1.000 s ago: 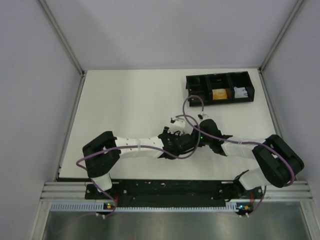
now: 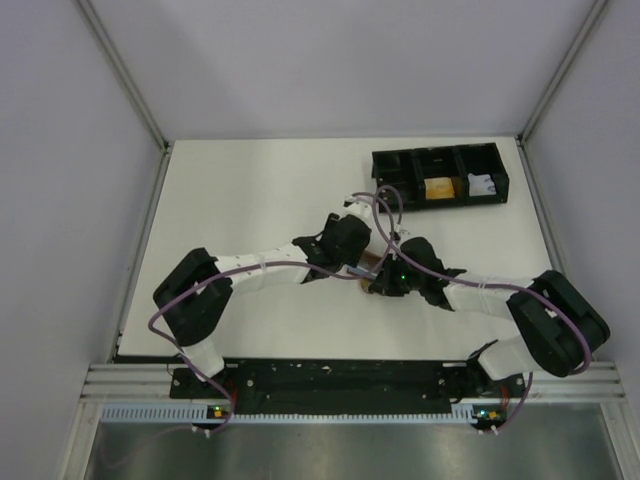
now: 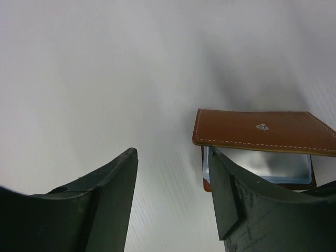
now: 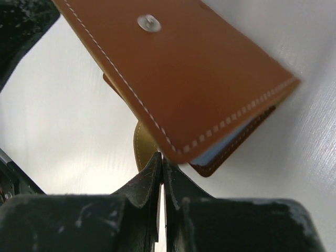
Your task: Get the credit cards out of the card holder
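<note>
The brown leather card holder (image 2: pixel 369 259) is between my two grippers in the top view, partly covered by them. In the left wrist view its stitched flap (image 3: pixel 252 128) with a round snap stands raised, and a pale, clear-looking layer (image 3: pixel 283 164) with a bluish edge shows underneath. My left gripper is open and empty; one of its fingers overlaps the holder's left edge in that view. My right gripper is shut at the flap's near edge, beside the holder's tan curved part (image 4: pixel 142 147). Whether a thin edge is pinched there is hard to tell.
At the back right sits a black divided box (image 2: pixel 440 176), with a yellow item (image 2: pixel 439 188) and a white item (image 2: pixel 481 185) in its compartments. The white table (image 2: pixel 240 190) is bare at the back left and along the front.
My left gripper has moved toward the back of the table and slightly left, uncovering more of the card holder. The right arm has stayed almost still.
</note>
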